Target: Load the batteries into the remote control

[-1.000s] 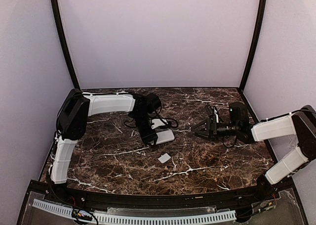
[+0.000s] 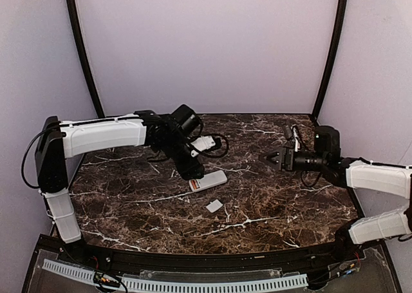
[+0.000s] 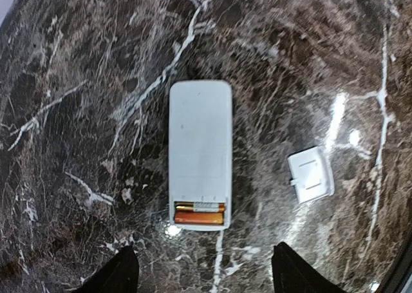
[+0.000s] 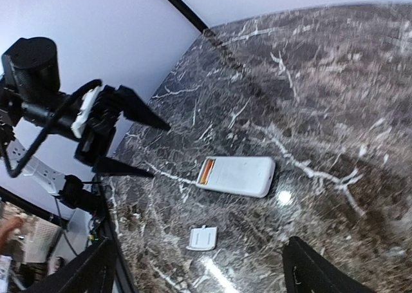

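The white remote control (image 3: 201,135) lies back side up on the marbled table with its battery compartment uncovered. Two batteries (image 3: 199,217) rest side by side in that compartment, both flat. In front of the remote, apart from it, lies the small white battery cover (image 3: 311,175). My left gripper is open above the compartment end of the remote, clear of it, and nothing is between its fingers. Off to the right of the table, my right gripper (image 2: 272,159) hangs open and empty, away from the remote.
The dark marbled table (image 2: 154,225) is bare around the remote and cover. Walls close it in at the back and both sides. A dark rail (image 2: 212,259) runs along its front edge.
The left gripper has risen away from the remote and opened wider, leaving the remote and batteries in place. The right arm has drawn back to the right and up, still open.
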